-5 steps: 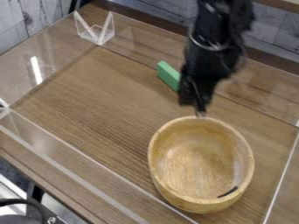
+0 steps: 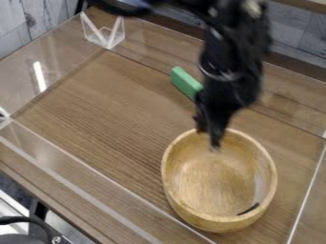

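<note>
The black robot gripper (image 2: 212, 128) hangs over the back of a round wooden bowl (image 2: 192, 200), its tips near the far rim; it looks shut, with nothing visible between the fingers, though it is blurred. A green block (image 2: 184, 79) lies on the table behind the arm, partly hidden by it. A small dark thin item (image 2: 249, 208) lies at the bowl's right inner side.
The wooden table (image 2: 90, 124) is clear to the left of the bowl. A clear plastic stand (image 2: 105, 31) is at the back left. A wall edge runs along the back, and dark cables lie at the lower left.
The gripper has moved slightly down from where it was about a second ago. The bowl and green block have stayed put.
</note>
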